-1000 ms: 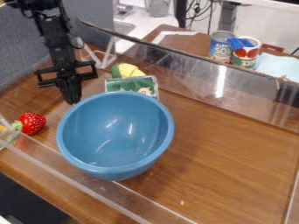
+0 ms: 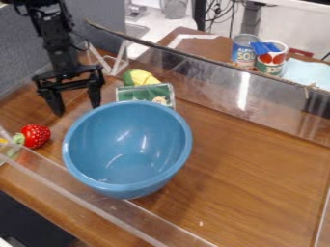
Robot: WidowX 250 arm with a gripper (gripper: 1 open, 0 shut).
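Note:
My black gripper (image 2: 76, 97) hangs low over the wooden table at the upper left, its fingers spread open, just behind and left of a large blue bowl (image 2: 126, 150). The bowl looks empty. A red strawberry (image 2: 35, 136) with a green top lies left of the bowl, near the clear wall. Behind the bowl sit a green-and-white box (image 2: 145, 95) and a yellow object (image 2: 139, 77). Nothing lies between the fingers.
Clear low walls border the wooden table (image 2: 245, 174), whose right half is bare. Cans (image 2: 269, 60) and a pale blue sheet stand beyond the back wall.
The gripper has shifted slightly and its fingers now look wider apart. The bowl and the other objects have not visibly moved.

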